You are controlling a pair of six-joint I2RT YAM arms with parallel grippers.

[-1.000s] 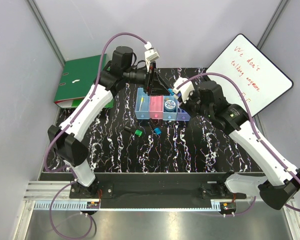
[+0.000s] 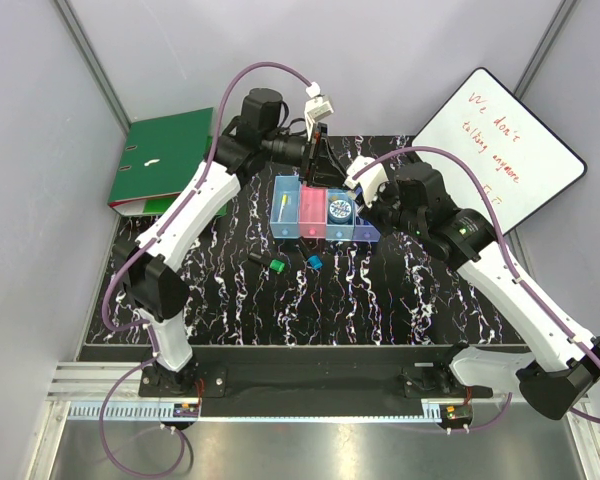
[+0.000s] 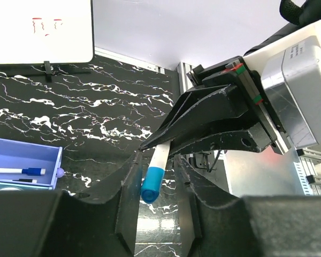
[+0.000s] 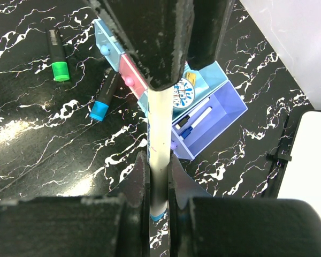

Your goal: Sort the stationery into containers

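Observation:
In the right wrist view my right gripper is shut on a white marker (image 4: 160,139) with a blue end, held above the table. My left gripper reaches round the same marker (image 3: 153,182) from the other side, its fingers apart on either side of the blue end; whether they touch it is unclear. Below, the row of containers (image 2: 285,220) holds pens and a round item, with a purple bin (image 4: 222,115) at one end. A green-capped marker (image 4: 58,59) and a blue-capped marker (image 4: 104,99) lie on the table.
A whiteboard (image 2: 500,150) lies at the back right and green binders (image 2: 155,160) at the back left. The front of the marble table (image 2: 380,300) is largely clear. Both arms meet over the containers.
My left gripper has moved right, toward the marker held in my right gripper. The right arm has hardly moved.

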